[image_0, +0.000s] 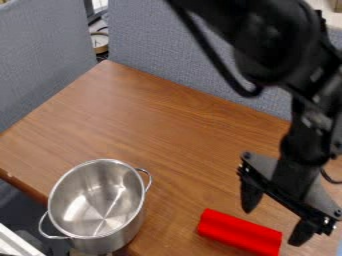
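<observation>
The black gripper (281, 198) hangs low at the right, its fingers open and spread above and behind a red block (238, 231), which lies on the wooden table (134, 120) near the front edge. A steel pot (96, 205) with two handles stands at the front left.
The middle and back left of the table are clear. Grey padded walls (54, 50) border the table at the back and left. The arm covers much of the upper right.
</observation>
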